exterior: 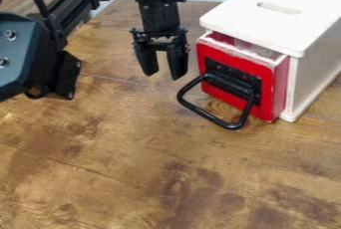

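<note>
My black gripper (162,58) hangs open in the upper middle of the camera view, its two fingers spread with nothing between them. Just to its right stands a white box (278,13) with a red front panel (277,74). A black plate on that panel carries a black bar handle (200,114), which sticks out low toward the lower left, below and right of my fingers and apart from them. A narrow gap shows along the top of the red panel.
The wooden table (134,173) is bare across the front and middle. Dark parts of my arm fill the upper left. A pale wall runs behind at the top right.
</note>
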